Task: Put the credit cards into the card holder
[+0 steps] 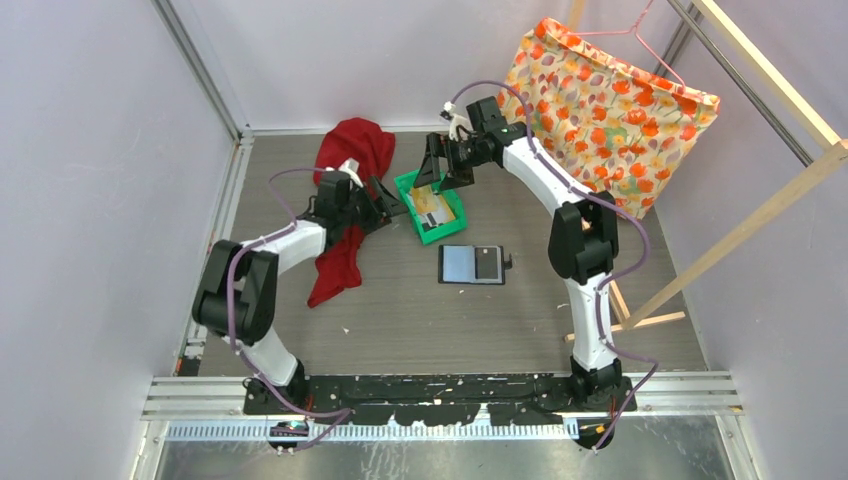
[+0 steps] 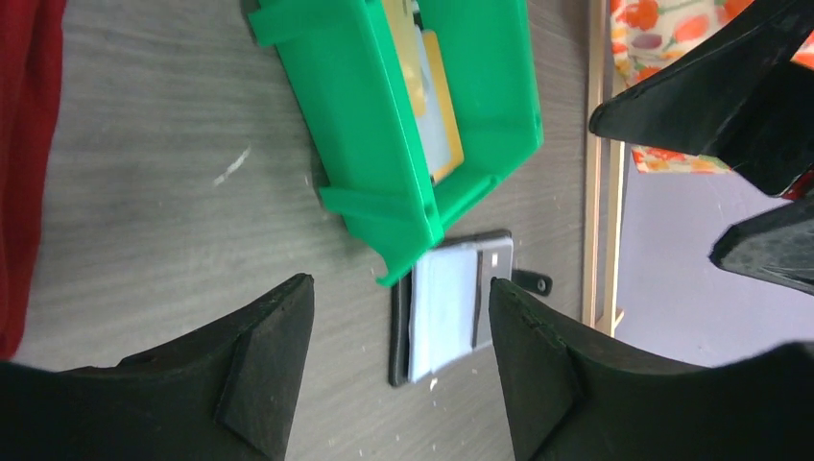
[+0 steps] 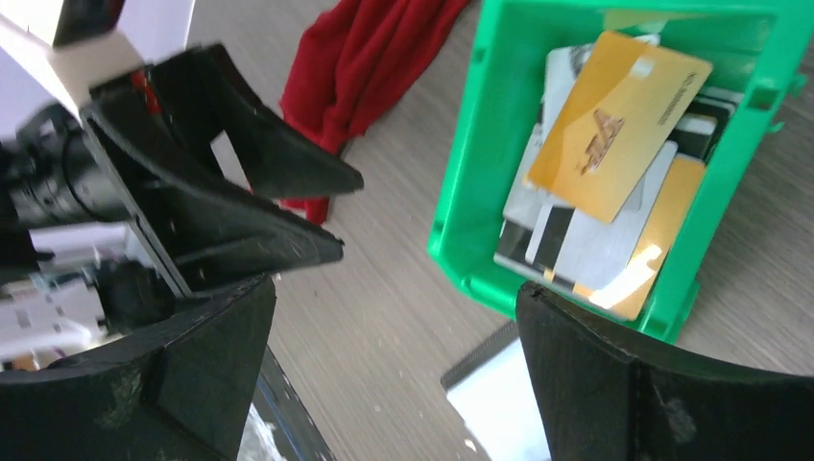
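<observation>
Several cards (image 3: pixel 614 125) lie in a loose pile inside the green basket (image 1: pixel 450 229), a gold one on top. The card holder (image 1: pixel 459 264) rests open and flat on the floor, just in front of the basket. To the left of the basket is my left gripper (image 1: pixel 391 207), its fingers apart and empty; the basket's end and the holder show beyond them in the left wrist view. Over the basket's back part hangs my right gripper (image 1: pixel 443 179). It is open, and nothing is between its fingers in the right wrist view.
A red cloth (image 1: pixel 338 270) lies under and behind the left arm. At the back right, a flowered fabric (image 1: pixel 600 110) hangs from a wooden frame (image 1: pixel 740 235). Bare floor (image 1: pixel 420 330) spreads out in front of the holder.
</observation>
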